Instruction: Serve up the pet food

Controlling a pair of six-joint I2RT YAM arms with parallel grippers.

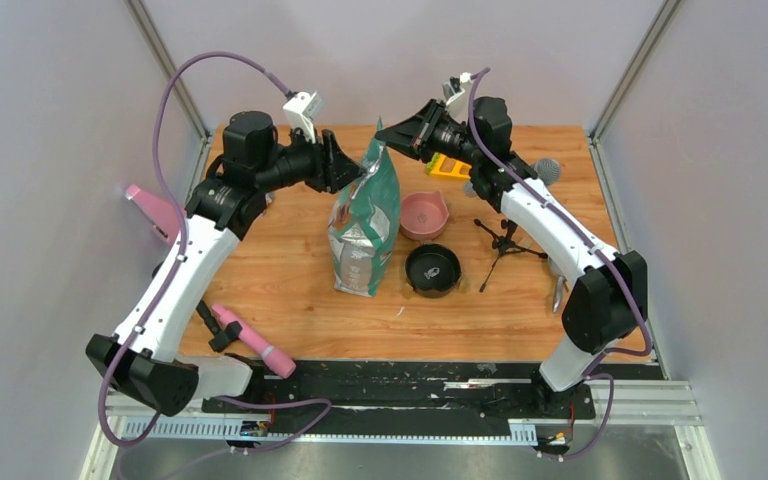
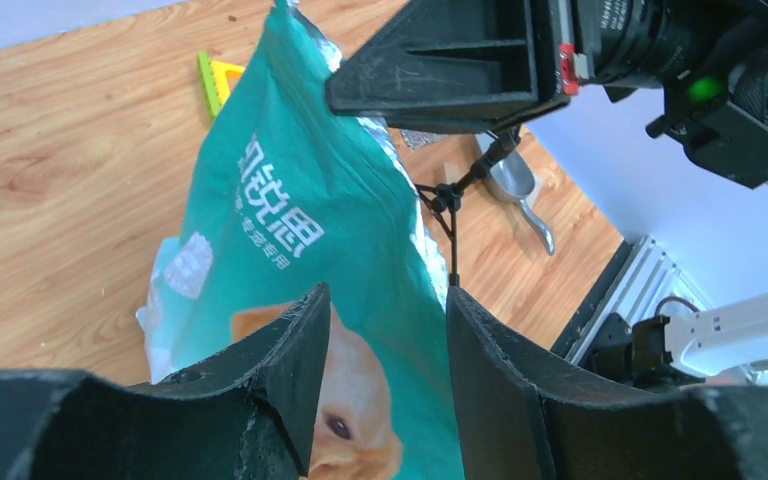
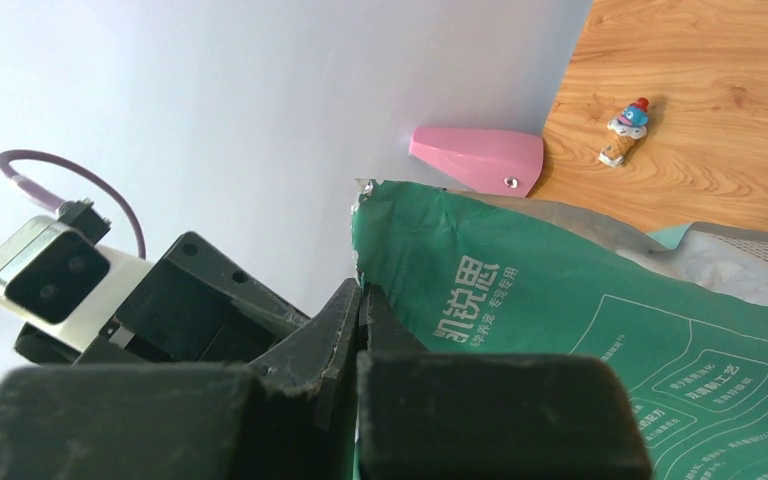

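Observation:
A teal-and-silver pet food bag (image 1: 360,240) stands upright mid-table. My right gripper (image 1: 385,135) is shut at its top edge; in the right wrist view the bag's crimped corner (image 3: 400,230) sits at the closed fingertips. My left gripper (image 1: 350,172) is part open beside the upper bag, its fingers flanking the dog picture in the left wrist view, apparently not closed on it. A pink bowl (image 1: 423,215) and a black bowl (image 1: 432,268) stand right of the bag.
A yellow item (image 1: 447,170), a black tripod stand (image 1: 505,243) and a metal scoop (image 2: 508,175) are on the right. A pink bottle (image 1: 265,345) lies at front left. A small figurine (image 3: 623,130) lies on the table.

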